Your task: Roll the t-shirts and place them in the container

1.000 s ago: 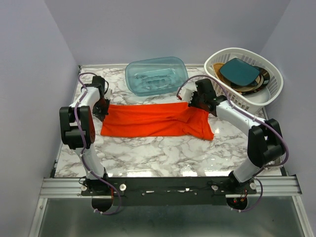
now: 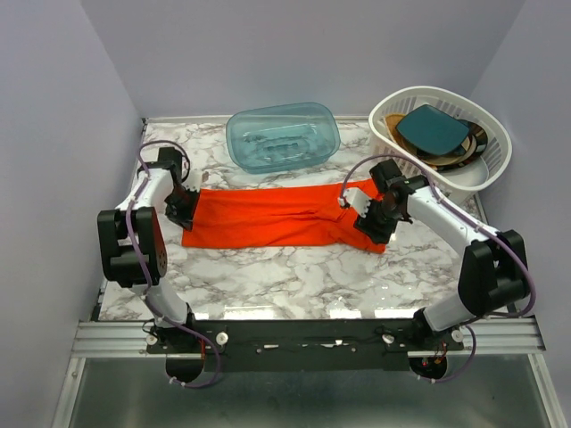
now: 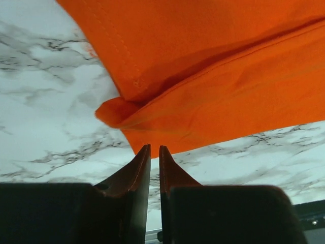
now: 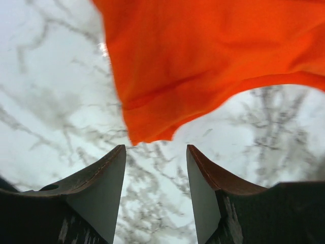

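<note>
An orange-red t-shirt (image 2: pixel 268 232) lies folded into a long band across the marble table, its right end slightly rumpled. Over its left end is my left gripper (image 2: pixel 185 225); in the left wrist view its fingertips (image 3: pixel 145 152) stand a small gap apart near the shirt's lower corner (image 3: pixel 137 140), with no cloth between them. Above the right end is my right gripper (image 2: pixel 364 241), its fingers (image 4: pixel 118 168) spread wide. The shirt's near right corner (image 4: pixel 152 124) shows just beyond the gap between them, clear of both.
A clear blue-green bin (image 2: pixel 284 168) stands behind the shirt. At the back right, a white basket (image 2: pixel 500 160) holding dark green and brown items sits close to the right arm. The marble in front of the shirt (image 2: pixel 277 285) is bare.
My right gripper has come from the shirt's far edge toward its near right corner and opened. The left gripper has shifted slightly toward the near edge. The shirt's right part has settled a little.
</note>
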